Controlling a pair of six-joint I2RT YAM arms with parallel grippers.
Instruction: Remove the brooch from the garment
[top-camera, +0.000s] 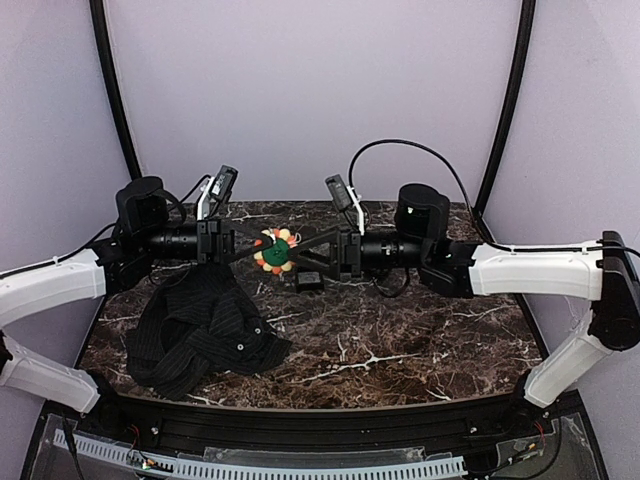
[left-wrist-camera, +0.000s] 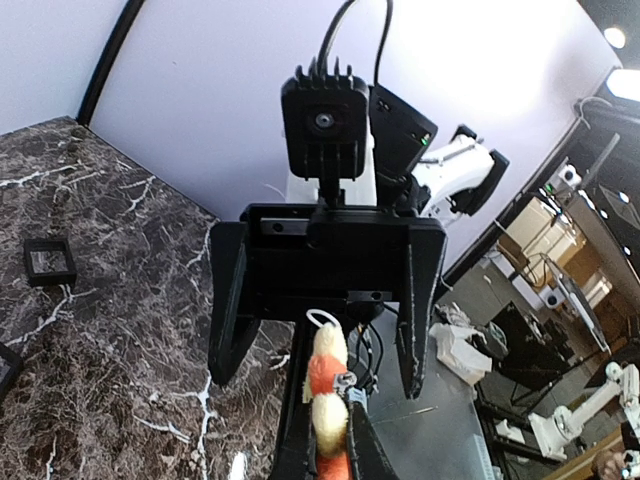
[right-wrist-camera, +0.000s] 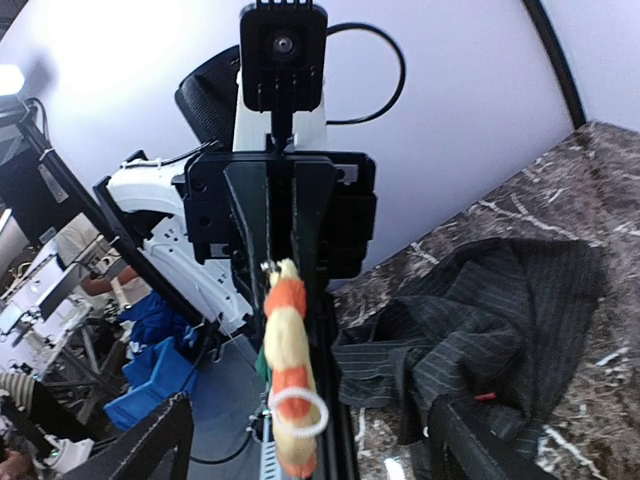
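A flower brooch (top-camera: 276, 251) with orange and cream petals and a green centre hangs above the table; in both wrist views it shows edge-on, as a fuzzy strip (left-wrist-camera: 329, 425) (right-wrist-camera: 289, 345). My left gripper (top-camera: 256, 250) is shut on it. My right gripper (top-camera: 306, 250) stands open just to the brooch's right, its two fingers apart in the left wrist view with the brooch below and between their tips. The dark striped garment (top-camera: 205, 330) lies crumpled on the left of the table, below my left arm.
A small black square object (top-camera: 309, 281) lies on the marble table (top-camera: 420, 350) behind the grippers. The front middle and right of the table are clear. Black frame rails edge the table.
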